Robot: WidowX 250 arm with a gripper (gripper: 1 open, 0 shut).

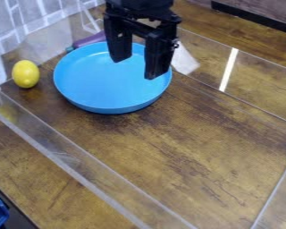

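Note:
The black gripper (138, 55) hangs over a blue plate (110, 90) at the top of the view, its two fingers pointing down and held apart, with nothing visible between them. A yellow egg-shaped object (26, 74) lies left of the plate. A purple object (88, 40) is partly visible behind the plate, and a pale whitish item (184, 59) lies at its back right, partly behind the gripper.
The wooden table (199, 161) is bare across the front and right. A clear plastic strip runs diagonally along the left. A blue item (0, 213) shows at the bottom-left corner.

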